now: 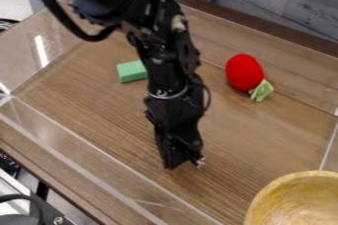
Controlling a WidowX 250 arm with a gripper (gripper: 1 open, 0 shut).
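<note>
The black arm reaches down from the upper left to my gripper, which is low over the middle of the wooden table. The gripper looks shut, with nothing visible between its fingers, though the dark fingertips are hard to make out. A red object with a pale green part lies at the back right. A green block lies behind the arm at the left, partly hidden by it.
A yellow bowl sits at the front right corner. The table's back is bordered by a grey wall. The table's left and right middle areas are clear.
</note>
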